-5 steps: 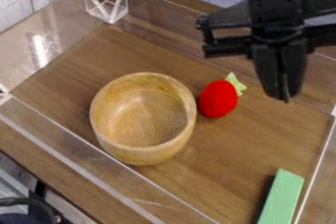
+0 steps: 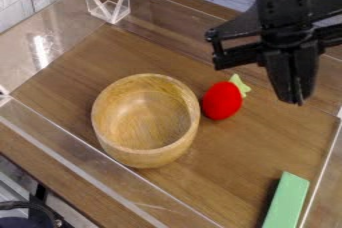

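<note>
The dark robot arm hangs over the upper right, its gripper [image 2: 289, 84] pointing down, shut, with nothing seen between its fingers. Left of and below it a red strawberry-like object [image 2: 221, 100] with a pale green top lies on the wooden surface. A round wooden bowl [image 2: 146, 120], empty, sits left of the red object. A green block [image 2: 286, 202] lies at the lower right.
Clear plastic walls border the wooden tray [image 2: 80, 72], with a small clear bracket [image 2: 108, 5] at the top left. Bare wood lies left of the bowl and between the red object and the green block.
The arm has shifted slightly since a second ago, its upper body a little lower in view. The bowl, red object and green block have not moved.
</note>
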